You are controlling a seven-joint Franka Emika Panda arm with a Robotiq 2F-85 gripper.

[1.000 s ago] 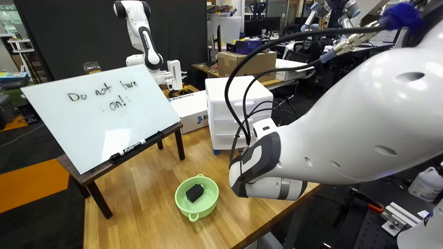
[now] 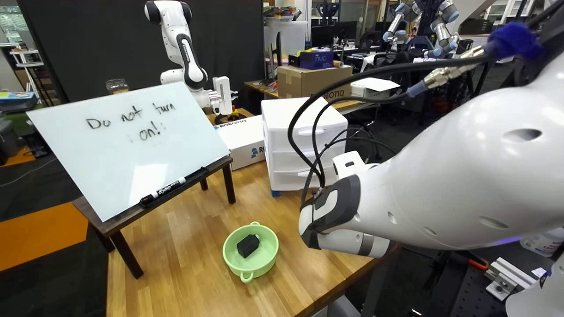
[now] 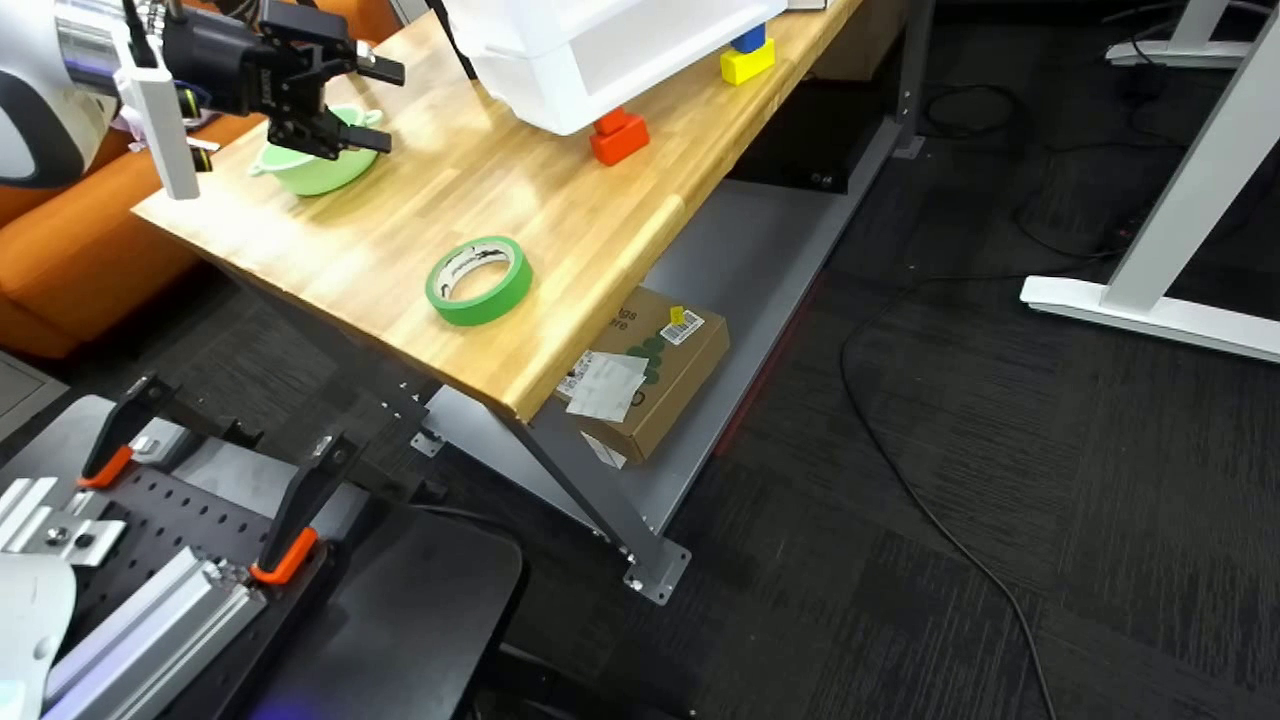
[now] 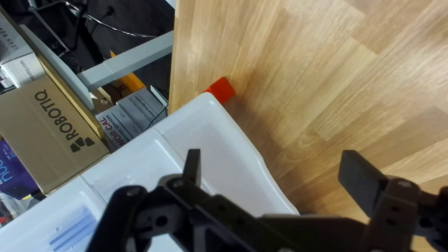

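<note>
My gripper (image 3: 381,106) stands open over the table, its two black fingers wide apart with nothing between them. Beyond it in exterior view 2 is a light green bowl (image 3: 314,174), partly hidden by the fingers. From exterior view 1, the bowl (image 2: 262,262) rests on the wood with a small black block (image 2: 247,245) inside. The wrist view has the gripper near a white drawer unit (image 4: 210,138) and bare wood. In exterior view 1 the arm's wrist hides the gripper.
The white drawer unit (image 2: 304,121) stands on coloured blocks, including a red block (image 3: 619,139) and a yellow block (image 3: 749,65). A green tape roll (image 3: 494,305) lies near the table corner. A whiteboard (image 2: 132,142) on a dark stand occupies the other side. Open wood lies around the bowl.
In exterior view 1 the arm has shifted slightly right and lower, with its cables moving along. The bowl, black block, whiteboard and drawer unit have stayed put.
</note>
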